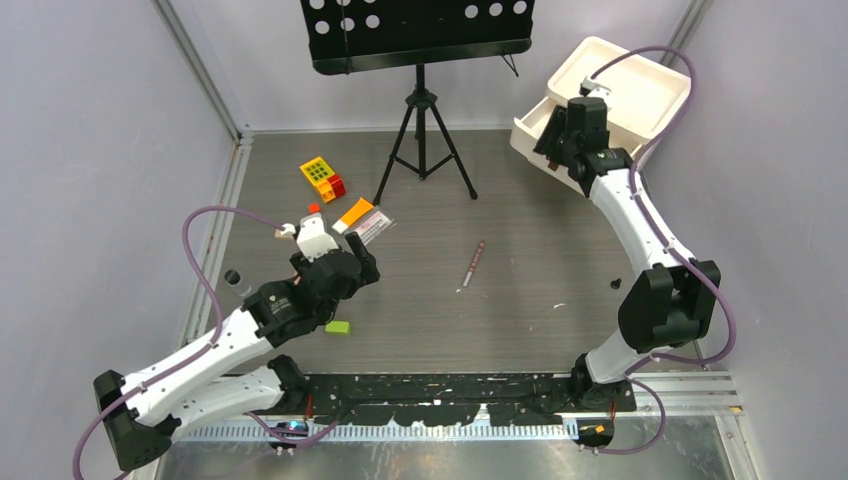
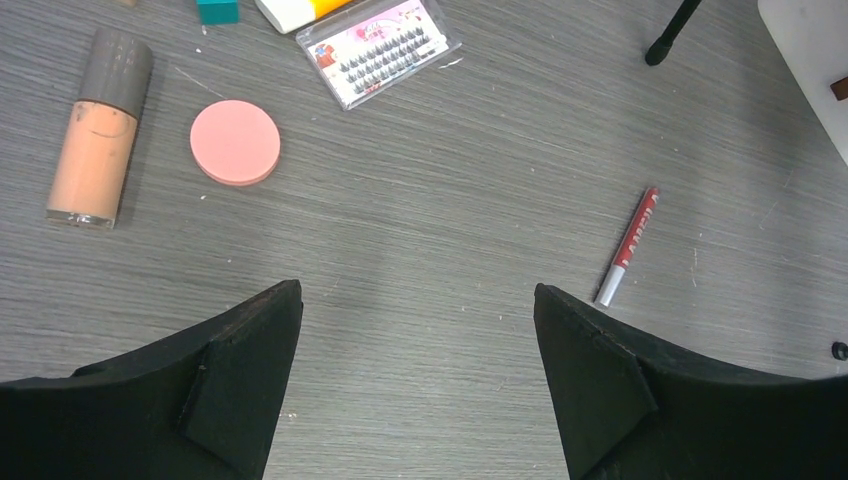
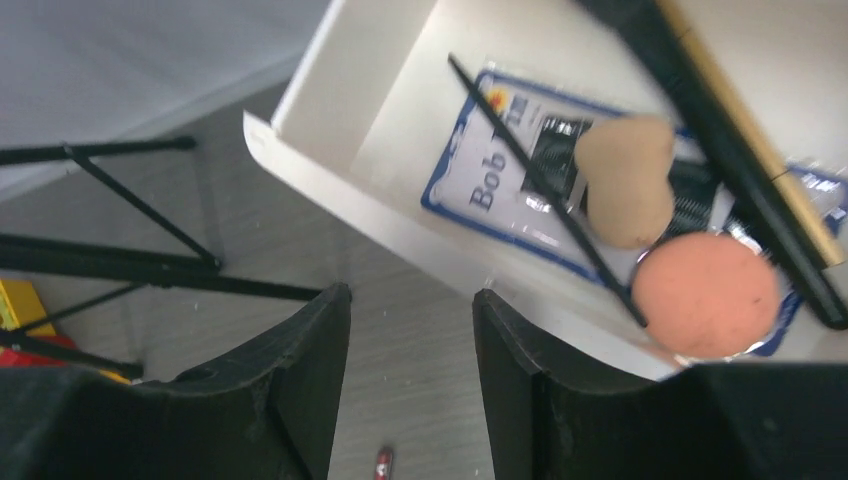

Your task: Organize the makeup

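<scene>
A white organizer (image 1: 650, 90) stands at the back right with a drawer (image 3: 390, 80) out, holding brushes, a beige puff (image 3: 625, 180), a pink sponge (image 3: 700, 295) and packets. My right gripper is open over the drawer's front edge, nothing between its fingers. On the floor lie a foundation bottle (image 2: 92, 165), a pink round piece (image 2: 235, 142), a lash packet (image 2: 378, 50), an orange-capped tube (image 1: 358, 212) and a red pencil (image 2: 627, 245). My left gripper hangs open above the floor near them.
A black stand (image 1: 420, 100) is at the back centre. Toy-like yellow blocks (image 1: 318, 175) lie left of it; a green block (image 1: 338, 328) is at the front. The middle and right floor is mostly clear.
</scene>
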